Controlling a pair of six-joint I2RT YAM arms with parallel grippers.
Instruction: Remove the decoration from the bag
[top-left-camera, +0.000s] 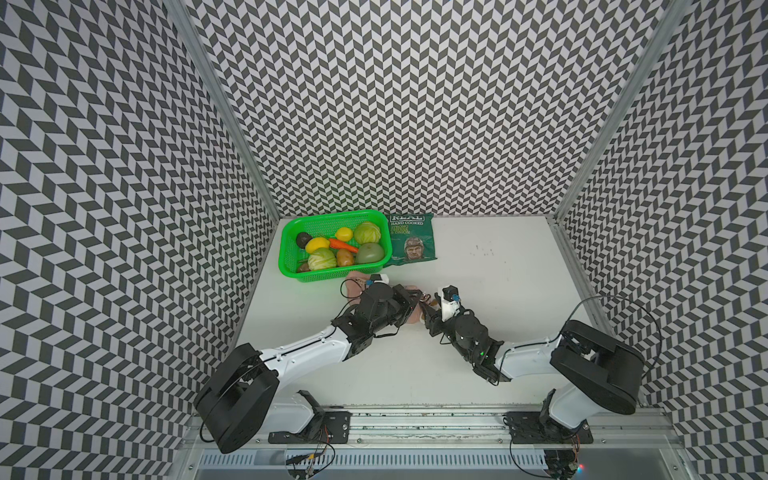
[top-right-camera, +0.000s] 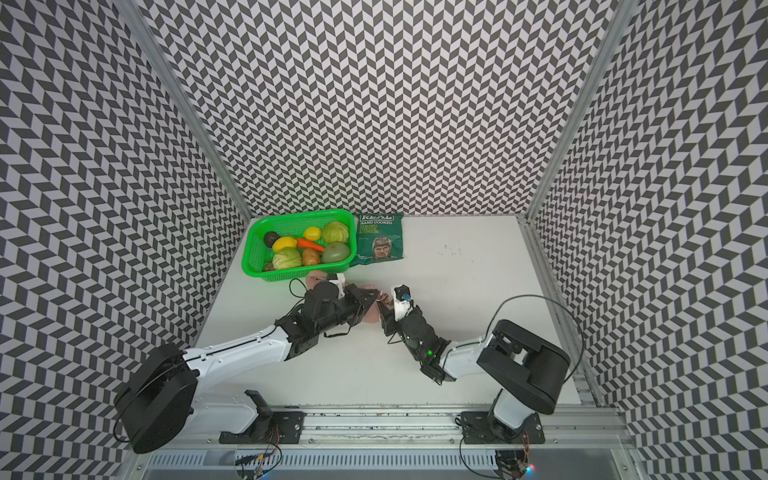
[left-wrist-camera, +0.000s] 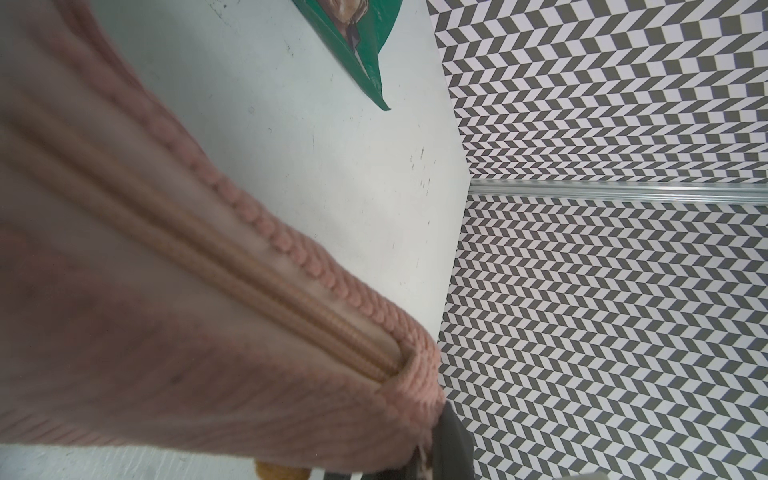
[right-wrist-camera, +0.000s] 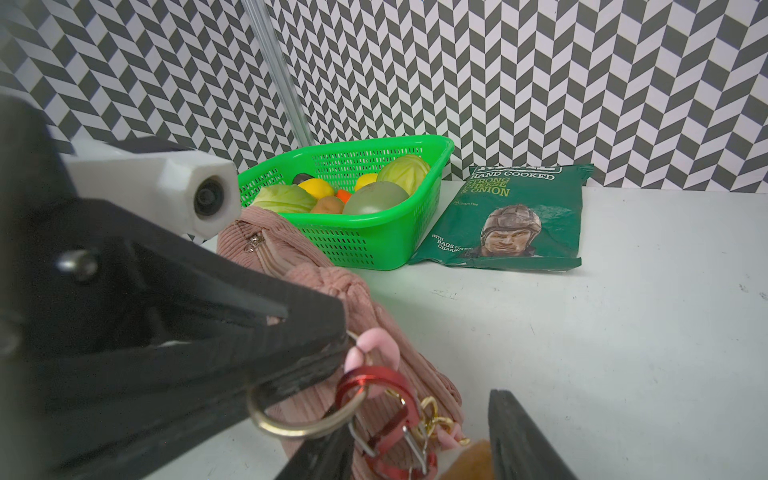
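The pink corduroy bag (left-wrist-camera: 264, 384) lies under my left arm, its zipper running across the left wrist view. From the right wrist view, my left gripper (top-left-camera: 419, 296) is shut at the bag's end, a thin metal ring (right-wrist-camera: 308, 428) caught at its fingertips. From this ring hangs the decoration: a red carabiner (right-wrist-camera: 384, 380), a pink piece (right-wrist-camera: 374, 349), a gold clasp (right-wrist-camera: 436, 420) and a brown fuzzy part (right-wrist-camera: 472, 462). My right gripper stands part open, its fingers on either side of the hanging pieces. No firm grip on them shows.
A green basket (right-wrist-camera: 352, 240) of toy fruit and vegetables stands behind the bag. Beside it lies a green crisp packet (right-wrist-camera: 520, 212). The right side of the white table (top-left-camera: 504, 256) is clear. Both grippers are very close together.
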